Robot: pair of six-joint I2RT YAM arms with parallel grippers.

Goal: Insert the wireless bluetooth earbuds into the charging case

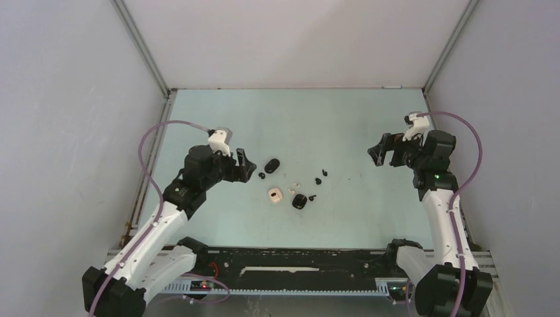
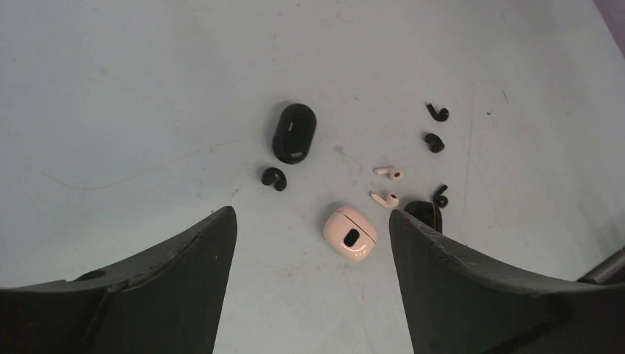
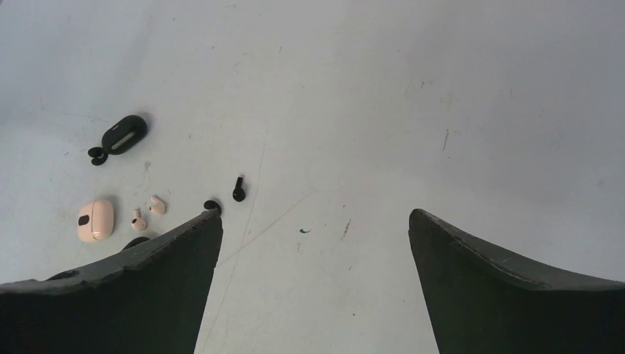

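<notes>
Three cases rest on the middle of the table: an elongated black one, a pink one and a squarer black one. Two pink earbuds lie between them. Several black earbuds are scattered around, loose on the surface. My left gripper is open above the table, left of the group, with nothing between its fingers. My right gripper stands open over the right side, well apart from the objects, also empty.
The table is clear at the back and to the right of the group. Walls stand close on both sides, and a dark rail strip runs along the front edge.
</notes>
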